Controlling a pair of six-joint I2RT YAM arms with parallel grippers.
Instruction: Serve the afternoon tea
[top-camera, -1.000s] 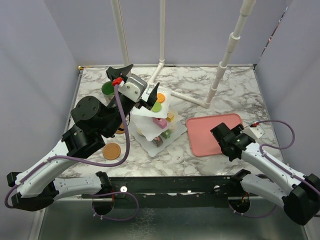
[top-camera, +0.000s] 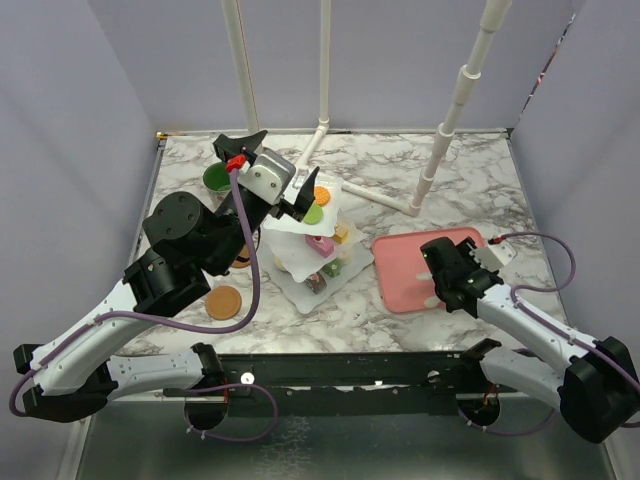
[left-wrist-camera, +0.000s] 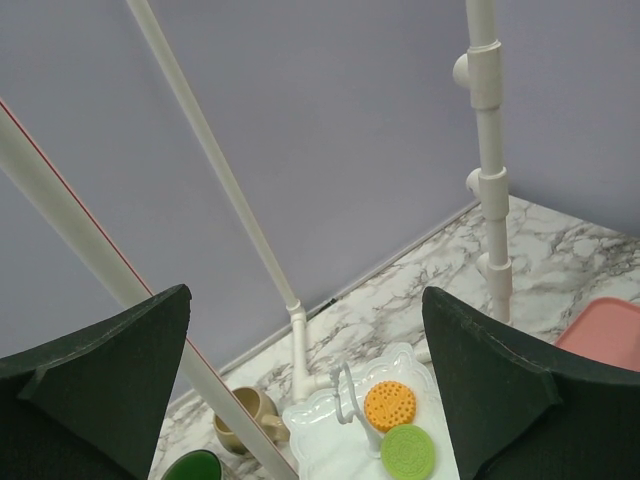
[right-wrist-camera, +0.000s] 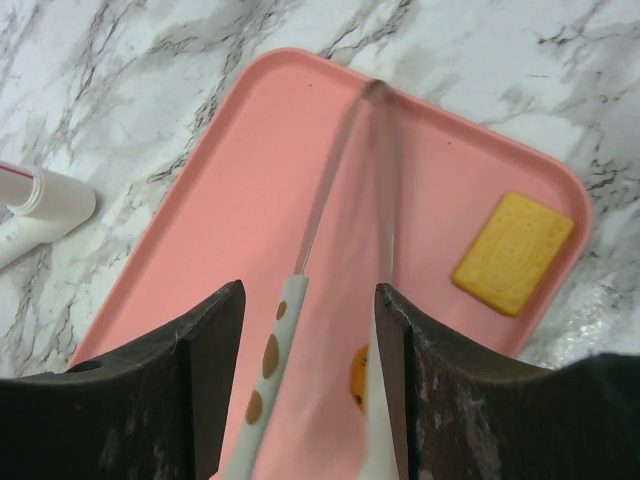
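Note:
In the right wrist view, my right gripper is part open over the pink tray (right-wrist-camera: 240, 150). Tongs (right-wrist-camera: 268, 385) with pale, brown-spotted ends lie between its fingers; the left arm stands clear of the left finger, and the right arm runs close by the right finger. Inside the tray are a yellow square biscuit (right-wrist-camera: 513, 253) and a round orange-brown one, partly hidden by the tongs. My left gripper is open and empty, raised near the tiered stand, whose top plate carries an orange biscuit (left-wrist-camera: 390, 405) and a green biscuit (left-wrist-camera: 408, 453).
Lower tiers of the stand hold a pink piece (top-camera: 320, 246) and several other treats. A green cup (top-camera: 215, 178), a tan mug (left-wrist-camera: 250, 418) and a brown coaster (top-camera: 223, 302) are on the left. White pipes (top-camera: 430, 160) rise behind; marble between stand and front edge is clear.
My right gripper has shifted slightly up and left in the top view, and pale ends of the tongs now show beside it. The left arm and the stand have not moved.

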